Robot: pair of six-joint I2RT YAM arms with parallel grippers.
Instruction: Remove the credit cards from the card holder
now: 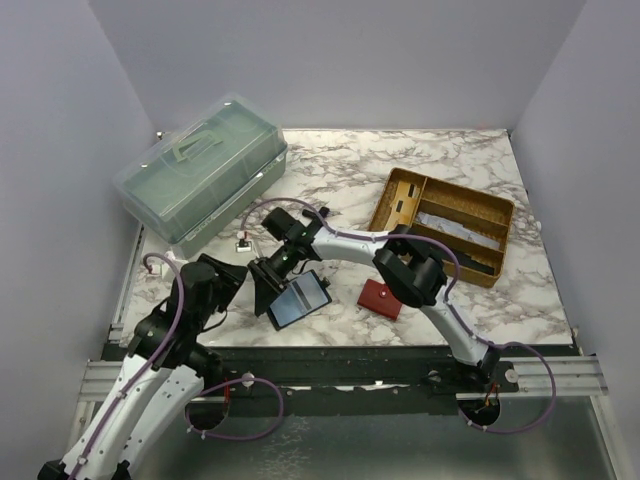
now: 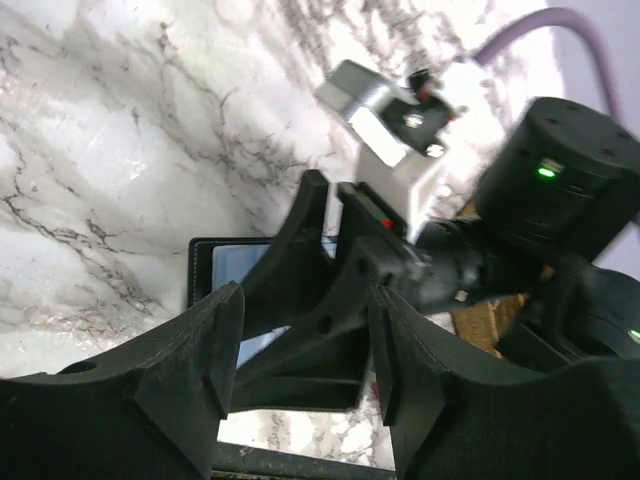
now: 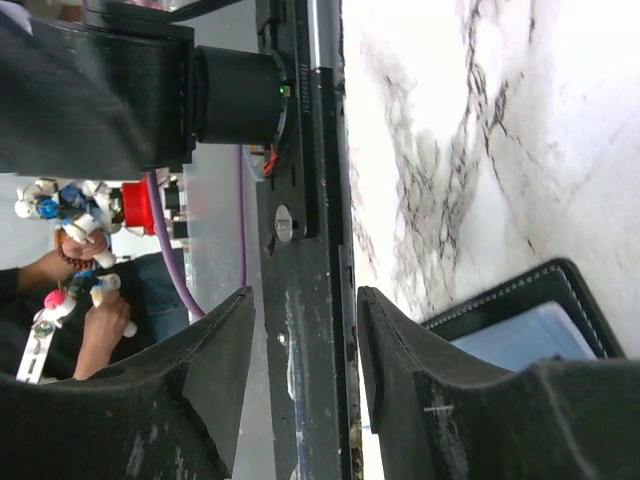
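Observation:
A black card holder with pale cards (image 1: 300, 296) lies on the marble near the front centre, partly under my right arm; it also shows behind the right gripper in the left wrist view (image 2: 230, 265) and at the lower right of the right wrist view (image 3: 520, 335). My left gripper (image 1: 236, 274) stands left of the holder, its fingers apart. My right gripper (image 1: 262, 282) hangs over the holder's left part, fingers apart, none of the cards visibly between them. A dark red wallet-like case (image 1: 378, 300) lies right of the holder.
A translucent green toolbox (image 1: 200, 165) stands at back left. An orange compartment box (image 1: 450, 195) sits at back right with items inside. A small dark object (image 1: 316, 211) lies behind the right arm. Free marble shows at the back and front right.

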